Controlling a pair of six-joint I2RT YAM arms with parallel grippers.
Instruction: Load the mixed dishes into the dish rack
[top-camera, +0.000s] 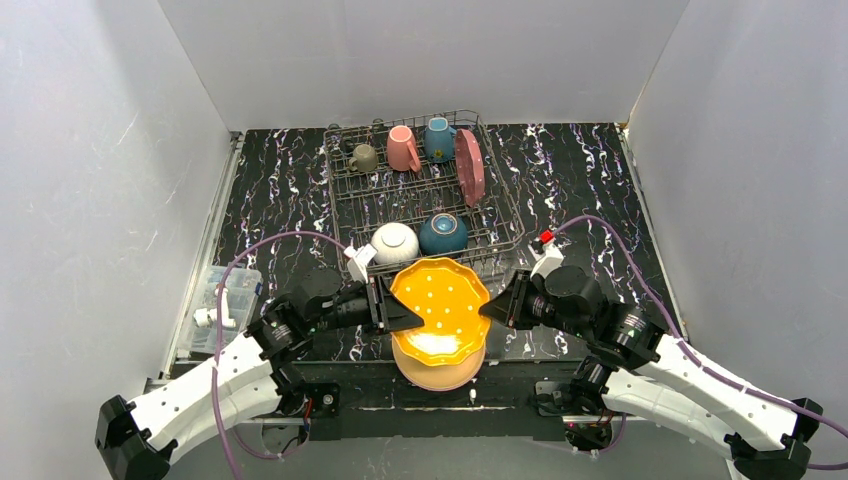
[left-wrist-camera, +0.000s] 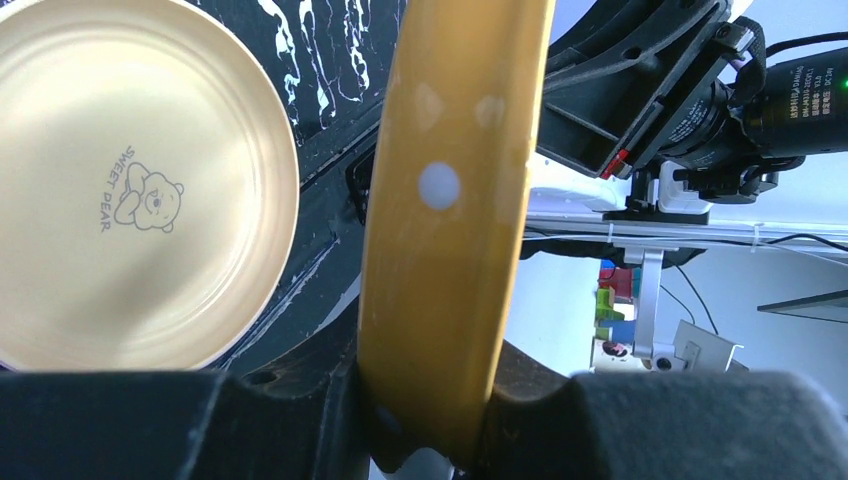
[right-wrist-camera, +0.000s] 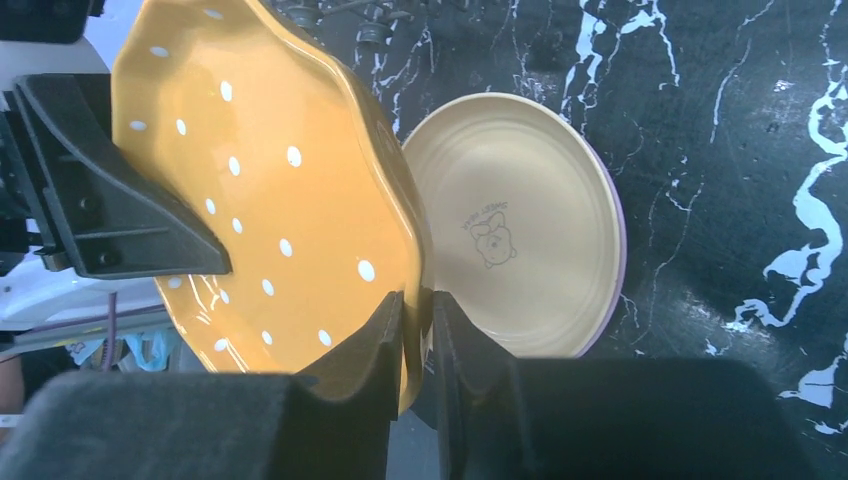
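A yellow scalloped plate with white dots (top-camera: 440, 310) is held up between the two arms in the top view. My left gripper is shut on its left rim. At the opposite rim, my right gripper stands slightly open, the edge lying between its fingers with a narrow gap on one side. Beneath the yellow plate lies a cream plate with a bear print (right-wrist-camera: 525, 240), at the counter's front edge. The wire dish rack (top-camera: 350, 212) stands behind, beyond both grippers.
Along the rack's back are a grey-green cup (top-camera: 364, 158), a pink mug (top-camera: 402, 149), a blue mug (top-camera: 438, 140) and an upright pink plate (top-camera: 469, 168). A white bowl (top-camera: 395, 243) and a teal bowl (top-camera: 443, 234) sit upside down in front. Counter space right of the rack is clear.
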